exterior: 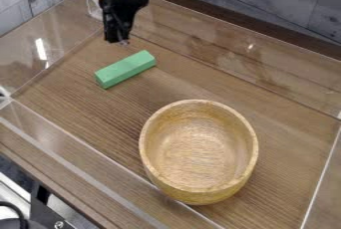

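My gripper [118, 26] hangs at the top left of the camera view, dark and partly blurred, raised above and behind the green block [126, 70]. The green block lies flat and diagonal on the wooden floor of the workspace, apart from the gripper. Whether the fingers are open or shut is hard to make out; no held object shows between them.
A wide yellow-tan bowl [198, 149] sits at the lower right. The wooden surface [266, 74] is clear at the upper right and far right. A dark grey-brown plank wall edges the workspace at the top.
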